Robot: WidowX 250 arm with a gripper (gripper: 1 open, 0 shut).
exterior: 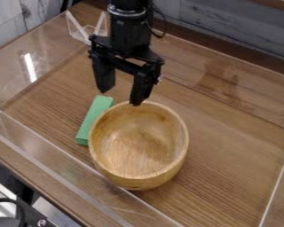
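Observation:
My black gripper [123, 76] hangs in the upper middle of the camera view, open, its two fingers spread above a large wooden bowl [138, 157]. A green block [93, 119] lies to the left of the bowl, partly hidden behind its rim and below the gripper's left finger. Nothing shows between the fingers.
The wooden table [230, 148] is clear to the right of the bowl, and a see-through object stands at the upper left. A whitish wall [233, 37] runs along the back. A dark cable [8, 208] shows at the lower left corner.

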